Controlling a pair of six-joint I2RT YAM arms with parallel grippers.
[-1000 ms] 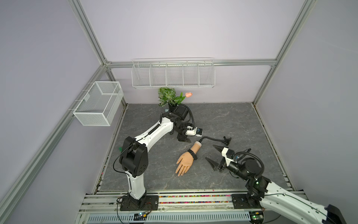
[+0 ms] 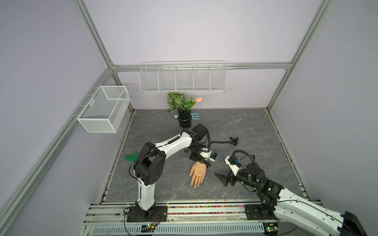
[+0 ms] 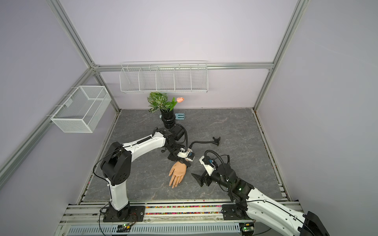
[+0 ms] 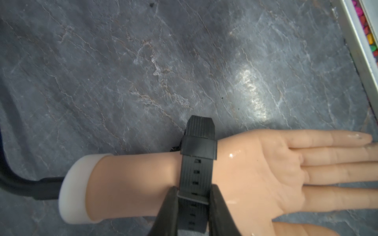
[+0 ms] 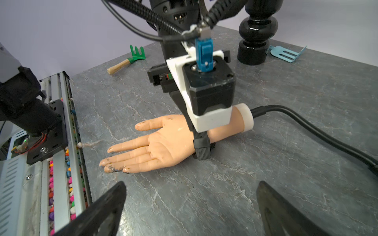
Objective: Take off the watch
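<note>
A black watch strap (image 4: 195, 173) circles the wrist of a palm-up mannequin hand (image 4: 252, 165); its keeper loop and a row of holes face up in the left wrist view. The watch's face is hidden beneath the wrist. The fingers of my left gripper stand on either side of the strap, close to its edges, with a narrow gap between them. From the right wrist view, the left gripper's body covers much of the forearm, while the strap's end (image 5: 202, 148) shows on the near side. My right gripper is wide open and empty, apart from the hand.
A black flexible stalk (image 2: 222, 142) joins the forearm to a base (image 2: 234, 140) on the table. A black vase (image 2: 184, 118) of flowers stands at the back, near a blue tool (image 5: 286, 53). A green rake (image 5: 135, 55) lies at the left. The right rear table is clear.
My left gripper has come forward and down onto the wrist. The hand and stalk base have shifted, the hand turning slightly. My right gripper moved left and turned.
</note>
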